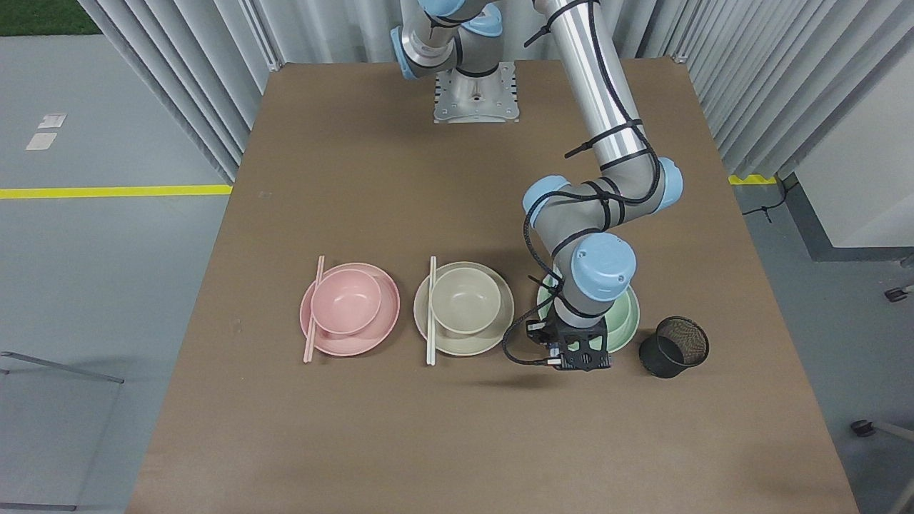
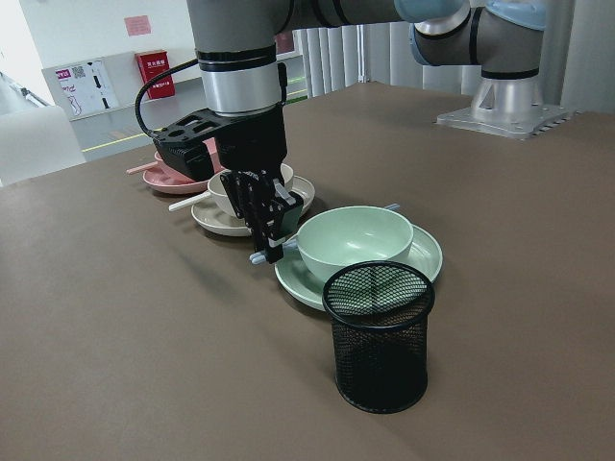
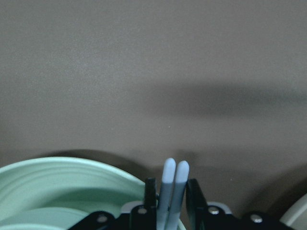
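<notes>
My gripper is open around a pair of pale blue-white chopsticks [image 3: 179, 184], both between its fingers in the wrist view. They lie low at the left edge of a mint plate [image 2: 426, 261], which carries a mint bowl [image 2: 341, 235]; in the front view the arm hides much of this set. A black mesh pen cup [image 1: 673, 347] stands to the right of it.
Left of me are a cream plate and bowl [image 1: 467, 300] with chopsticks [image 1: 432, 313], and a pink plate and bowl [image 1: 347, 301] with pink chopsticks [image 1: 313, 317]. The near half of the table [image 1: 480, 445] is clear.
</notes>
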